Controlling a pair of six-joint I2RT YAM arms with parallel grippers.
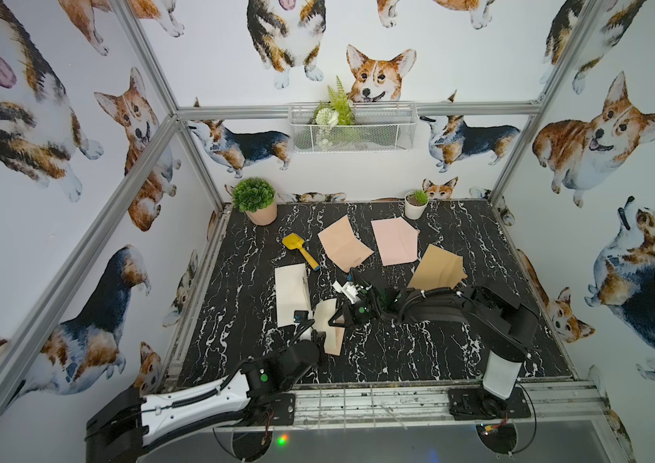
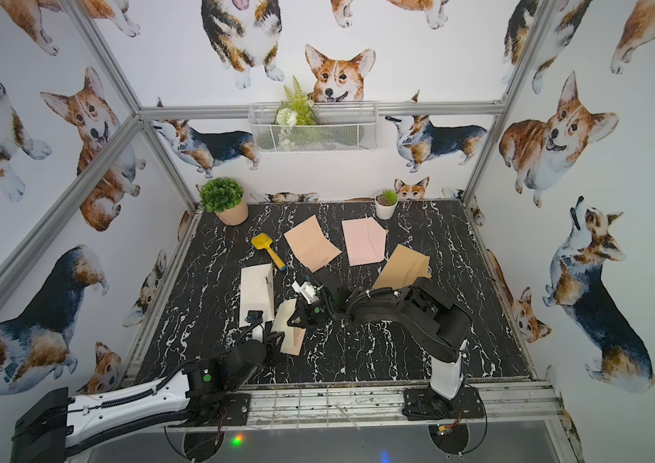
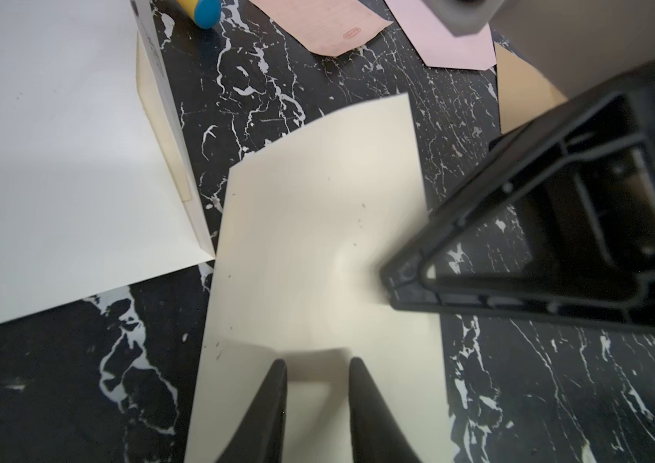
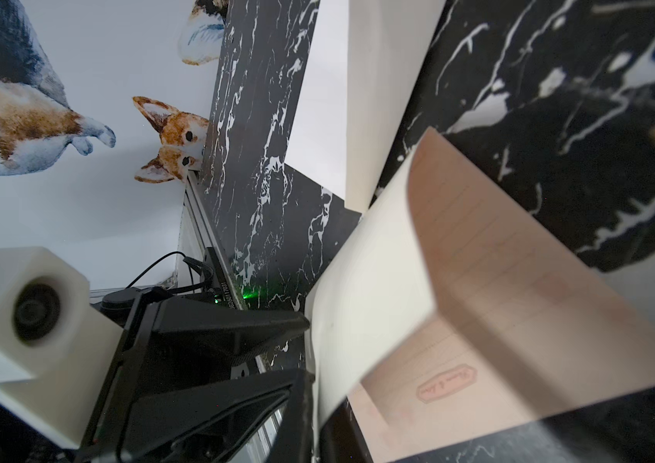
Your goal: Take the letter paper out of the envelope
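The letter paper (image 3: pixel 319 223), cream outside and pink with lines inside, lies folded on the table, clear of the white envelope (image 3: pixel 49 169) to its left. In the right wrist view its upper flap stands raised, showing the pink inner side (image 4: pixel 489 301). My left gripper is over the cream flap's near part, a gap between its fingers. From the right, my right gripper reaches the paper's edge, its narrowly parted fingers straddling the cream flap. Whether both fingers touch the flap is hard to tell.
Behind lie a peach sheet (image 1: pixel 345 243), a pink envelope (image 1: pixel 395 240) and a tan envelope (image 1: pixel 437 267). A yellow-headed tool (image 1: pixel 294 242) sits behind the white envelope. Potted plants (image 1: pixel 261 212) stand at the back. The front right of the table is clear.
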